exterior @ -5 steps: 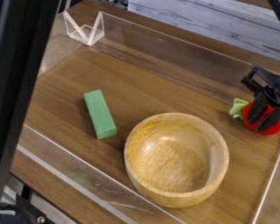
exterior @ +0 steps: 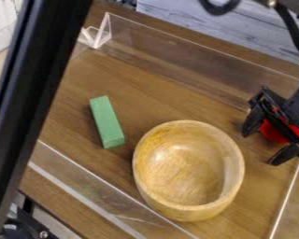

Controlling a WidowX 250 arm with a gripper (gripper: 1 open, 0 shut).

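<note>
At the right edge my black gripper (exterior: pixel 264 131) is down over a red object (exterior: pixel 276 130), its fingers around it and partly covering it; whether they are closed on it I cannot tell. A wooden bowl (exterior: pixel 189 170) stands at the lower middle. A green block (exterior: pixel 107 121) lies to its left.
A clear-walled tray edge (exterior: pixel 164 51) runs along the back, with a clear V-shaped piece (exterior: pixel 96 33) at the top left. A dark post fills the left side. The middle of the wooden floor between block and back wall is clear.
My gripper has moved down and left over the red object, which sits in about the same place in view. The light green piece beside it is no longer visible.
</note>
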